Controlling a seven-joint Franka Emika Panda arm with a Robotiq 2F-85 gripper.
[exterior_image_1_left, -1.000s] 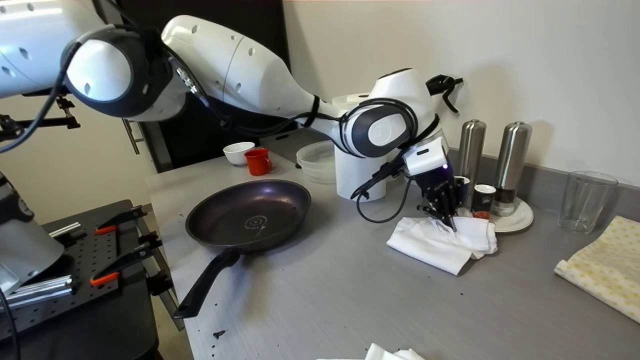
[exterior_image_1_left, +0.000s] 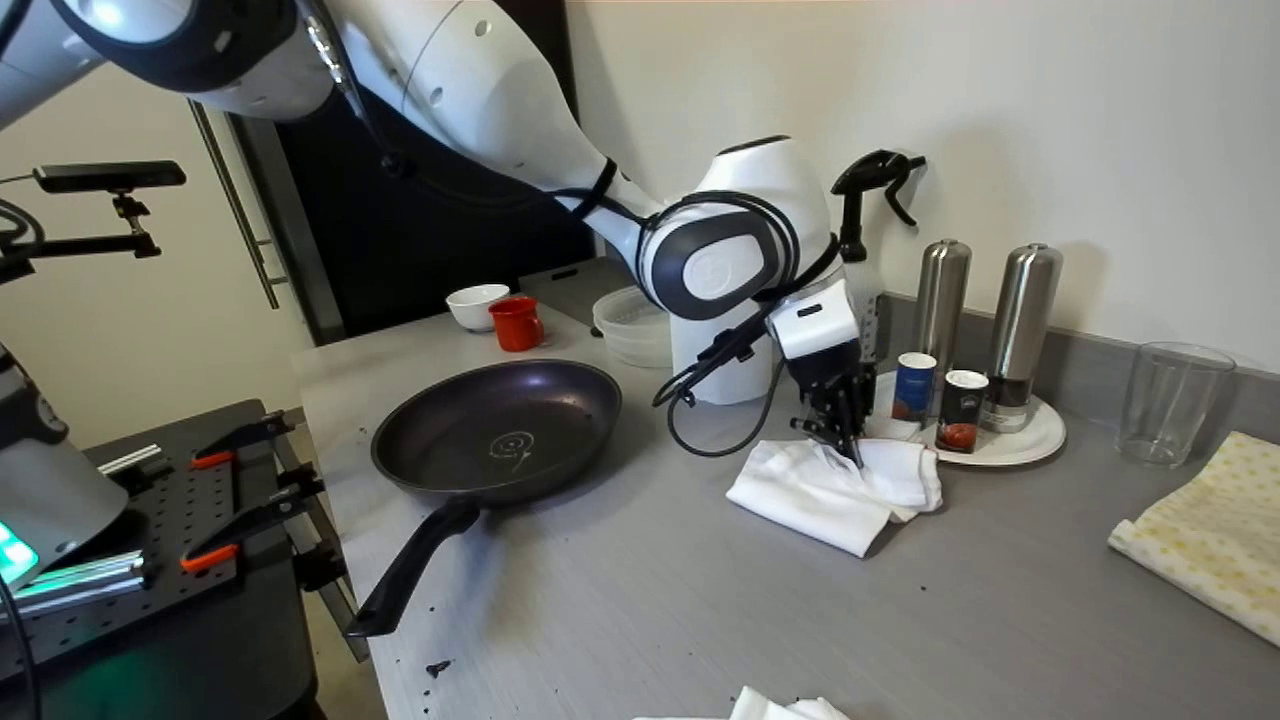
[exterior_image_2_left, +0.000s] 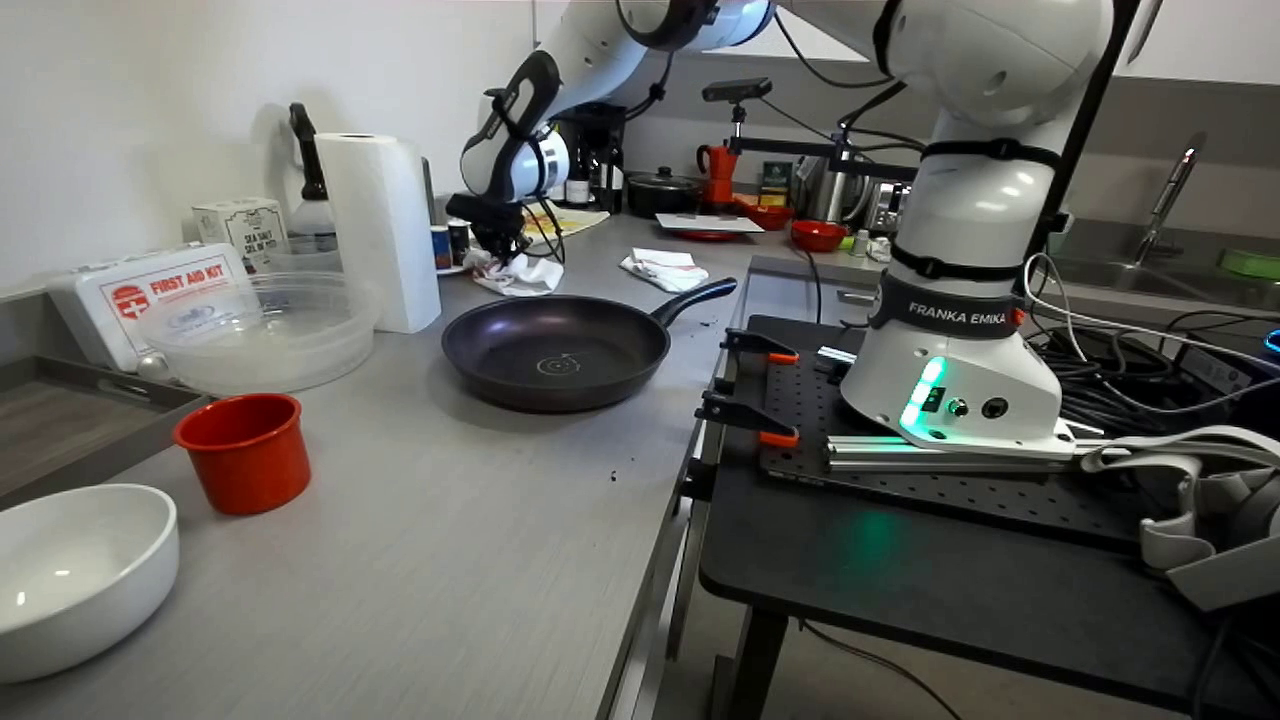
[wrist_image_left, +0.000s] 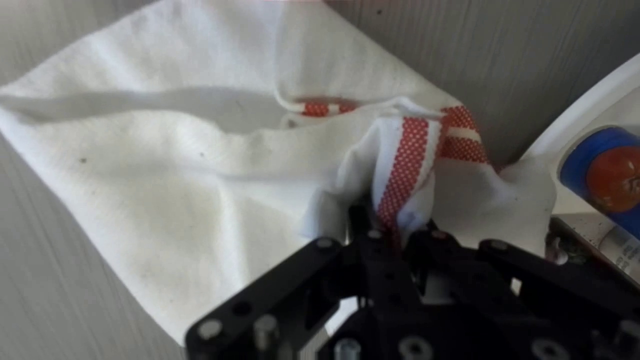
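Observation:
A white cloth (exterior_image_1_left: 828, 494) with red stripes lies partly spread on the grey counter, just in front of the white plate. My gripper (exterior_image_1_left: 854, 454) points down into its bunched part and is shut on it. Up close in the wrist view, a red-striped fold (wrist_image_left: 403, 174) rises between the black fingers. Most of the cloth (wrist_image_left: 198, 156) fans out flat to the left of the pinch. From the other side, the cloth (exterior_image_2_left: 518, 274) shows beyond the pan, beneath the gripper.
On the white plate (exterior_image_1_left: 1032, 446) stand two steel mills (exterior_image_1_left: 1023, 324) and small shakers (exterior_image_1_left: 962, 410), close to the gripper. A dark frying pan (exterior_image_1_left: 498, 432) sits to the left, a paper towel roll (exterior_image_1_left: 720, 360) behind. The counter's front middle holds small dark crumbs (exterior_image_1_left: 438, 667) and another white cloth.
My gripper and the cloth have slid left across the counter, away from the plate, whose shakers now show more. The pan has stayed put.

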